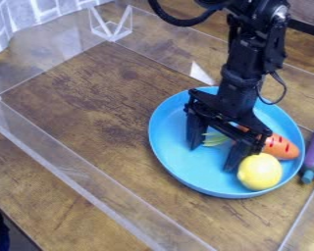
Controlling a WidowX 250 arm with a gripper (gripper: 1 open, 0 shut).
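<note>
My black gripper [226, 127] reaches down from the top into a blue bowl [180, 162] at the centre right, its fingers low inside it. A yellow round toy [259, 173] lies at the bowl's right front, and an orange carrot [283, 148] lies behind it. A pale greenish item [212, 138] is partly hidden under the gripper. The gripper holds nothing, and its fingers stand wide open.
A purple elongated object [313, 147] lies just outside the bowl at the right. The wooden table [81, 118] is clear on the left, with transparent walls along the edges.
</note>
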